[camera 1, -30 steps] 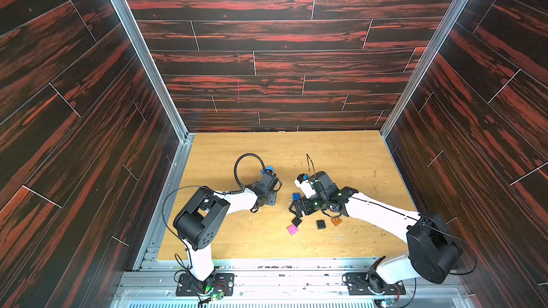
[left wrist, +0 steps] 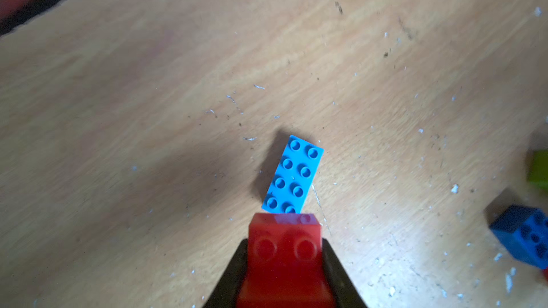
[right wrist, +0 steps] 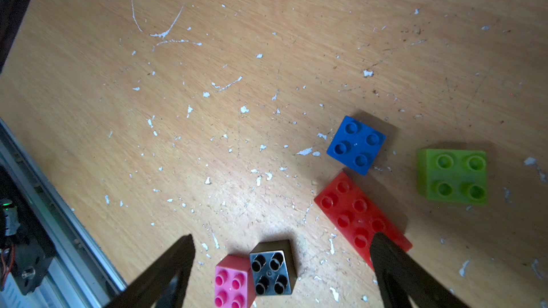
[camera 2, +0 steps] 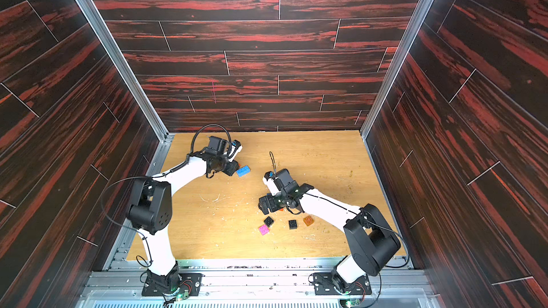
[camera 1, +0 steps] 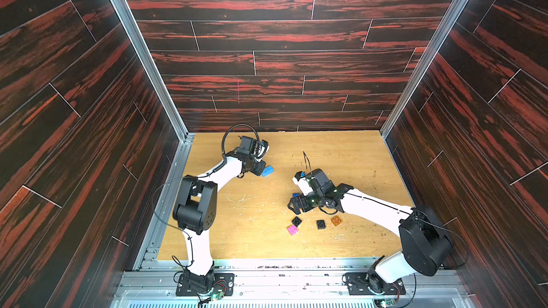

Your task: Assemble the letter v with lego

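Note:
My left gripper is shut on a red brick (left wrist: pixel 285 273), held over the table just short of a light blue brick (left wrist: pixel 296 171) lying at back left. My right gripper is open above the bricks at centre front, nothing between its fingers. Below it in the right wrist view lie a dark blue brick (right wrist: pixel 356 143), a red long brick (right wrist: pixel 356 216), a green brick (right wrist: pixel 451 174), a black brick (right wrist: pixel 271 268) and a pink brick (right wrist: pixel 231 279).
Another black brick (camera 1: pixel 320 224) and an orange brick (camera 1: pixel 336 220) lie at the front right. The back right and front left of the table are clear.
My left arm has risen toward the back left, uncovering more of the light blue brick in the top left view. My right arm has barely moved.

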